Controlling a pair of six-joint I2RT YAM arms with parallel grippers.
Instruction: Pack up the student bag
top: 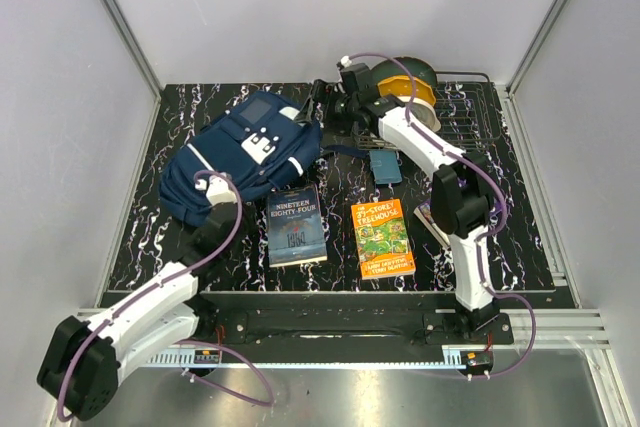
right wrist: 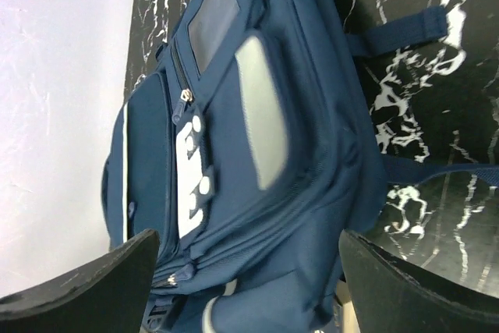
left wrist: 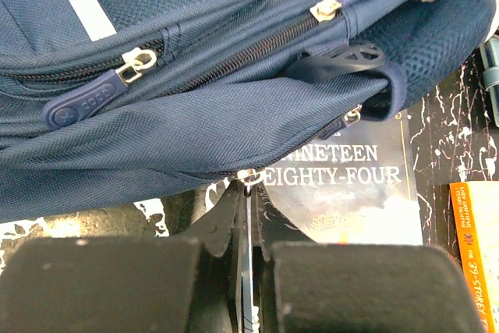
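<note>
The navy backpack (top: pixel 245 152) lies on its back at the left of the dark table, its zips toward the front. In the left wrist view my left gripper is shut on a small metal zip pull (left wrist: pixel 249 175) at the bag's front edge. My right gripper stands open above the bag's right end, with the fabric below and no contact visible. The book Nineteen Eighty-Four (top: pixel 296 227) lies just in front of the bag, and the orange Treehouse book (top: pixel 383 239) farther right.
A small blue notebook (top: pixel 385 167) lies near the middle. Another book (top: pixel 432 225) is partly hidden by my right arm. At the back right, bowls (top: pixel 405 72) stand in a wire rack (top: pixel 465 112). A bag strap (top: pixel 345 151) trails right.
</note>
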